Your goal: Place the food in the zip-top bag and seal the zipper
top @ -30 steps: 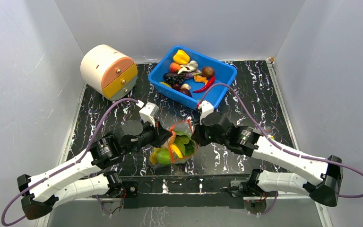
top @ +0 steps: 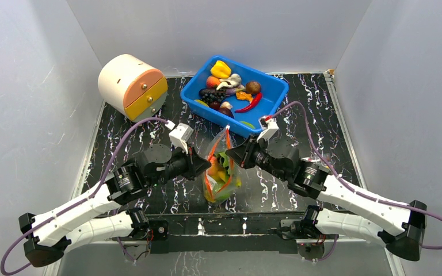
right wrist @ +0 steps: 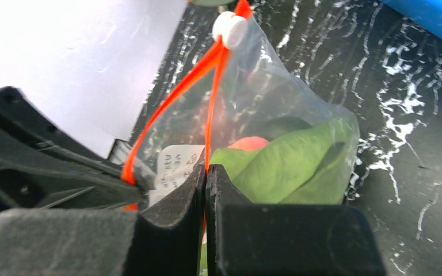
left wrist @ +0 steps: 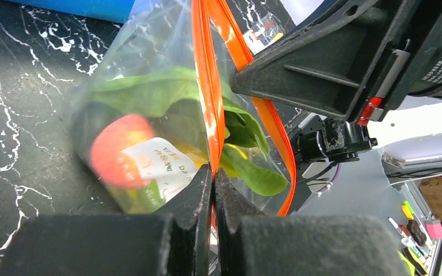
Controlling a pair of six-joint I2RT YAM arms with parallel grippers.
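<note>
Between the two arms hangs a clear zip top bag with an orange-edged mouth and food inside. In the left wrist view I make out a red-orange piece and green leaves through the plastic. My left gripper is shut on one orange edge of the mouth. My right gripper is shut on the opposite orange edge, which runs up to a white slider at the bag's far end. The mouth stands apart in a narrow loop between the grippers.
Behind the bag stands a blue bin holding several toy fruits and vegetables. A white rounded drawer unit is at the back left. The dark marbled table is clear on both outer sides of the bag.
My right gripper has moved up and slightly left in the top view. The bag's mouth has narrowed, and the bag has swung to hang lengthwise. The left arm has barely moved.
</note>
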